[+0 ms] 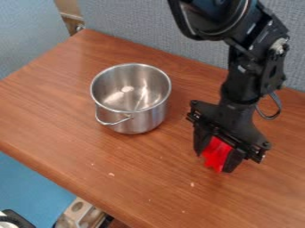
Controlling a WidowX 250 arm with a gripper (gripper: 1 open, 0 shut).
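Observation:
A red object (217,154) rests low on the wooden table, right of centre, partly hidden by my black gripper (220,150), which sits down over it with fingers on either side. Whether the fingers press on it is hard to tell. A steel pot (130,94) with wire handles stands to the left of the gripper, apart from it.
The wooden table (71,107) is bare left of the pot and at the front. Its left edge borders a blue area (24,187). A grey padded wall (143,36) runs along the back.

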